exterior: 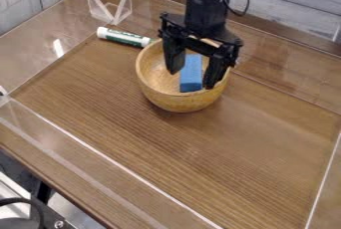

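Note:
My gripper (pixel 198 48) reaches down from the top centre, its two black fingers spread open on either side over a wooden bowl (pixel 178 100). Inside the bowl stands a blue block (pixel 192 74), between and just below the fingers. Whether the fingers touch the block cannot be told from this view.
A small green-and-white tube (pixel 123 38) lies left of the bowl near the back. White clear-looking pieces stand at the back left. The wooden table (pixel 160 163) is bare in front and to the right.

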